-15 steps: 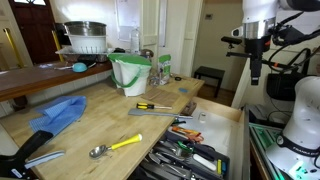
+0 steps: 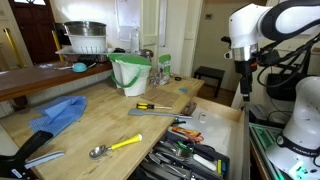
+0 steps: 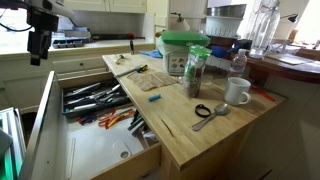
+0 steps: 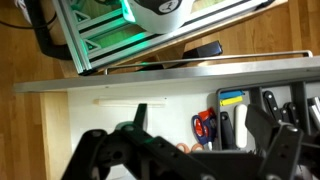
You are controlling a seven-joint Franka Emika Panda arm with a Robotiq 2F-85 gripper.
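Note:
My gripper is open, its dark fingers spread over the pulled-out drawer, with nothing between them. In exterior view 1 the gripper [image 2: 246, 97] hangs at the right, above the drawer's outer side and clear of its contents. Exterior view 2 has it at the upper left. Inside the white drawer [image 3: 88, 152], a dark tray [image 3: 95, 92] holds several utensils. Red-handled scissors [image 4: 203, 124] and a white handle [image 4: 240, 126] show below the gripper. A thin pale stick [image 4: 130, 102] lies near the drawer's front wall.
On the wooden counter are a spoon with a yellow handle [image 2: 126, 143], a blue cloth [image 2: 58, 116], a long metal utensil [image 2: 160, 113] and a green-white bucket [image 2: 131, 74]. A white mug [image 3: 237, 91] stands near the counter's edge. Part of the drawer's floor is bare.
Over the last second the arm has come down and the gripper sits somewhat lower beside the drawer. Between about a second ago and now it has moved somewhat lower. Objects stay put.

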